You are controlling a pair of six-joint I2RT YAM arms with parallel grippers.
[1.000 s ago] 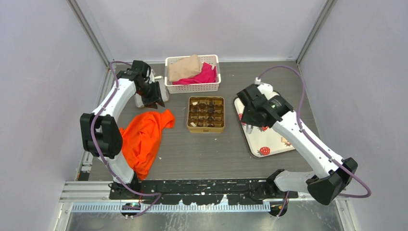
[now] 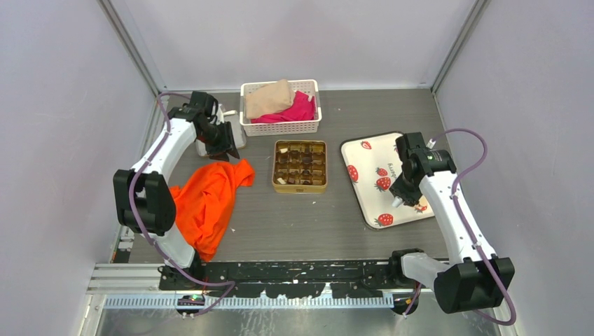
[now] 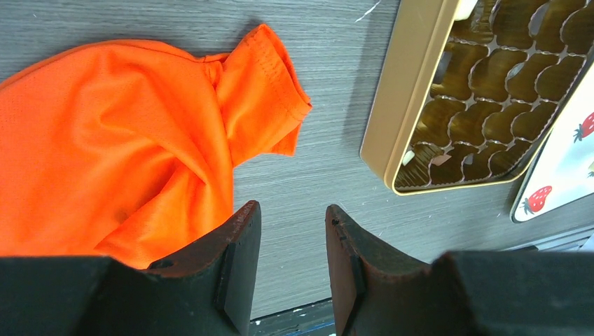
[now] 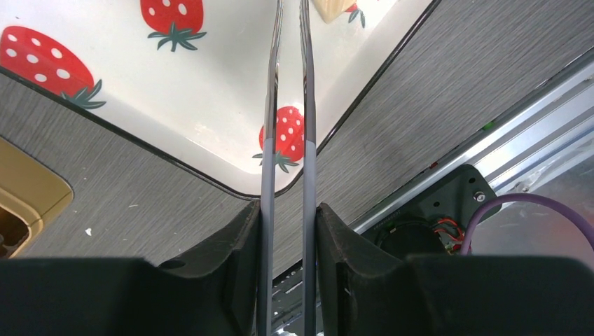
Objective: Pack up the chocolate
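A gold box (image 2: 300, 189) with a brown divided insert (image 3: 483, 126) stands mid-table. Most cells look empty; a whitish piece (image 3: 465, 8) and a few small bits show along its left side. On the strawberry-print tray (image 2: 385, 218) lies a beige chocolate piece (image 4: 332, 7), partly cut off by the right wrist view's top edge. My right gripper is over the tray, its fingers against both arms of long grey tongs (image 4: 309, 175), whose arms stand slightly apart; their tips are out of that view. My left gripper is open and empty, left of the box.
An orange cloth (image 2: 211, 203) lies at the left, below my left gripper. Behind the box is a white basket (image 2: 284, 129) with a beige and a pink cloth. A pale container (image 2: 237, 131) sits under the left arm. Bare table lies between box and tray.
My right arm has moved to the right over the tray, away from its left edge. The left arm has barely shifted. Box and cloths are unchanged.
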